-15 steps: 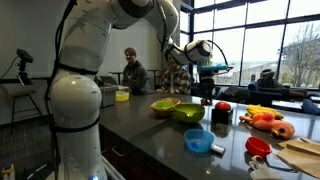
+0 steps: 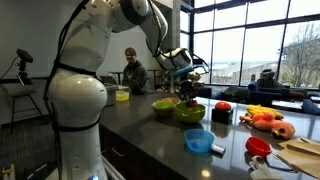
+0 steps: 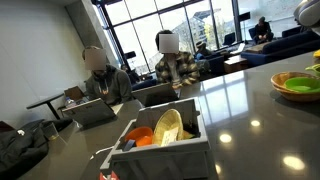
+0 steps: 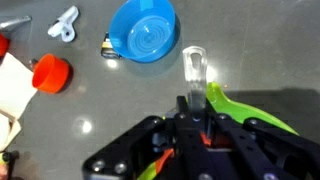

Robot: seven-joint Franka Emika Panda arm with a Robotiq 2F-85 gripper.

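In exterior view 1 my gripper (image 2: pixel 190 96) hangs low over the green bowl (image 2: pixel 189 114). Its fingers are shut on a slim handle with a hole near its end, which projects past them in the wrist view. The green bowl (image 4: pixel 260 115) lies partly hidden behind the gripper's black body in that view. A patch of red shows there too, but whether it belongs to the held object is unclear.
A blue bowl (image 2: pixel 198 141) and a red cup (image 2: pixel 258 146) stand nearer on the dark table. An orange-rimmed bowl (image 2: pixel 164 106) sits left of the green one. Toys and a wooden board (image 2: pixel 300 155) crowd the right. Exterior view 2 shows a grey bin (image 3: pixel 160 158).
My gripper has moved left and come down from beyond the green bowl to over it. The bowls and cup keep their places.
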